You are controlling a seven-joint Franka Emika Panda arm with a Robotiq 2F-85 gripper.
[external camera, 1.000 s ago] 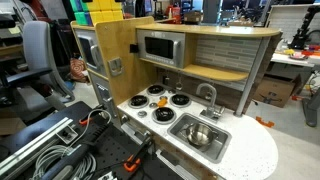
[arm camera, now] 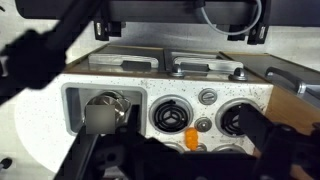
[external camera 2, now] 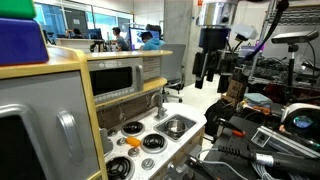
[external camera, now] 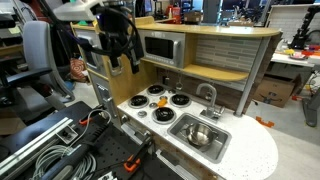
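Observation:
My gripper point(external camera: 121, 66) hangs in the air in front of the toy kitchen's left part in exterior view 1, fingers apart and empty. In exterior view 2 the gripper point(external camera 2: 210, 84) is high above the counter's front side. A small orange object point(external camera: 162, 102) lies among the burners; from the wrist it appears as an orange piece point(arm camera: 191, 138) below the gripper. A metal pot point(external camera: 199, 134) sits in the sink point(external camera: 181, 132). Part of the pot is hidden in the wrist view.
The microwave point(external camera: 160, 47) and its shelf point(external camera: 215, 70) overhang the back of the counter. A faucet point(external camera: 208, 95) rises behind the sink. The rounded white counter point(external camera: 250, 155) at the right is clear. Cables point(external camera: 55, 158) lie near the arm's base.
The arm and gripper have come into exterior view 1 from outside it, at the upper left. The orange object and pot have not moved.

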